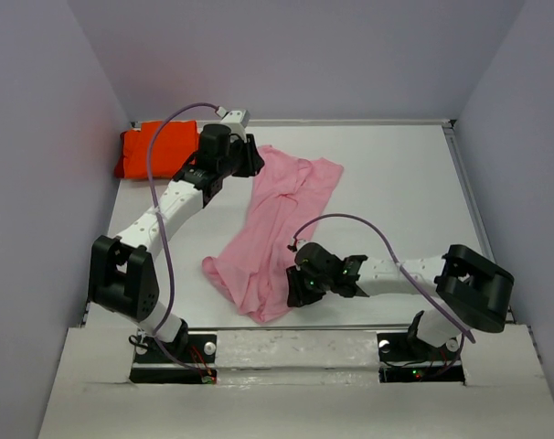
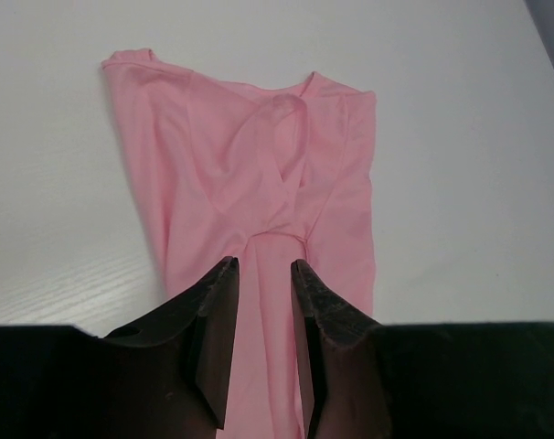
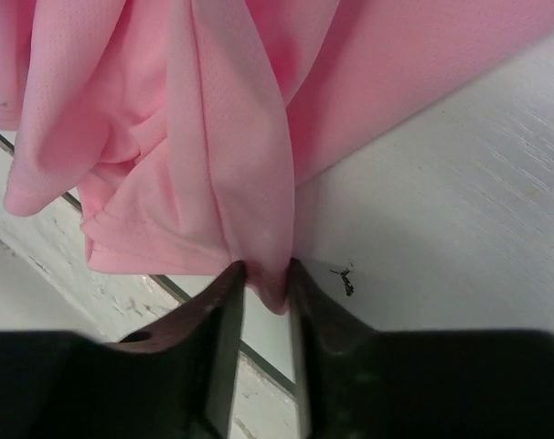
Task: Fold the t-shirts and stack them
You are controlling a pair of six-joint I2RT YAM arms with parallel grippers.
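Observation:
A pink T-shirt (image 1: 268, 229) lies spread and wrinkled down the middle of the white table, its shoulders at the back. My left gripper (image 1: 252, 157) hangs over its back end, fingers part open with nothing between them; the left wrist view shows the collar (image 2: 277, 233) below. My right gripper is down at the shirt's front edge, its fingers either side of a narrow fold of pink fabric. Whether they grip it I cannot tell.
An orange folded pile (image 1: 160, 148) sits at the back left corner. The table (image 1: 405, 183) is bare to the right of the shirt. Grey walls border both sides and the back.

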